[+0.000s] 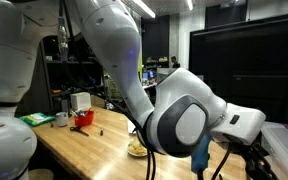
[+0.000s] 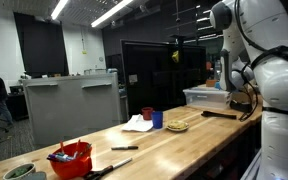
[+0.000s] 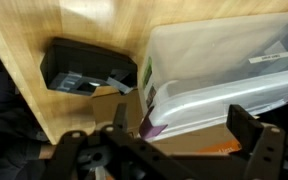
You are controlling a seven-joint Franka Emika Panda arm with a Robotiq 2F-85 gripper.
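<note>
In the wrist view my gripper stands open, its dark fingers (image 3: 252, 130) wide apart at the bottom of the picture. No object is clearly held between them. Below it lie a clear plastic container (image 3: 199, 55) with a pale rim and, to the left, a black box-like object (image 3: 84, 68) on the wooden table. A piece of brown cardboard (image 3: 108, 104) shows beside them. The second exterior view shows the clear container (image 2: 208, 97) at the table's far end, close to the arm. The fingertips are hard to make out in both exterior views.
A plate of yellow food (image 2: 177, 126), a blue cup (image 2: 157, 119), a red mug (image 2: 147, 113) and a white cloth (image 2: 136, 124) stand mid-table. Toward the other end are a red basket (image 2: 71, 165) and dark-handled tools (image 2: 108, 168). Bare tabletop lies between.
</note>
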